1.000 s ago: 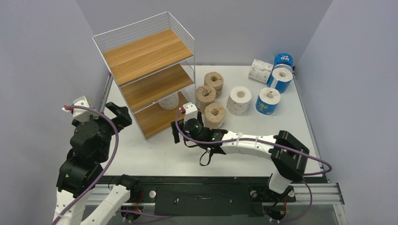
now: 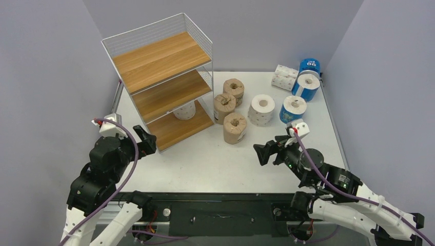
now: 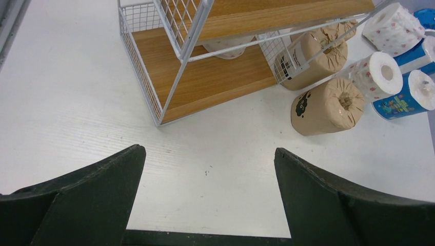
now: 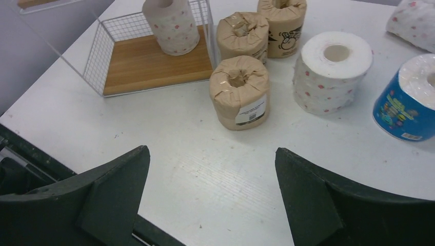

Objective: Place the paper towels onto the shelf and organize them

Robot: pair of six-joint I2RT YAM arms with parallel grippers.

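Note:
A three-tier shelf with wooden boards and white wire sides stands at the back left. On its bottom board is one white spotted roll, upright. The upper two boards look bare. Right of the shelf stand three brown-wrapped rolls, the nearest in front. Beside them are a white spotted roll and a blue-wrapped roll. My left gripper is open and empty over the table in front of the shelf. Also open and empty, my right gripper hangs over the table in front of the rolls.
At the back right corner, a white roll lies on its side next to two blue-wrapped rolls. The front of the white table is clear. Walls bound both sides.
My right arm has swung right, away from the shelf's front, uncovering the nearest brown roll. The left gripper has shifted right and slightly down in the top view. The rolls have stayed put.

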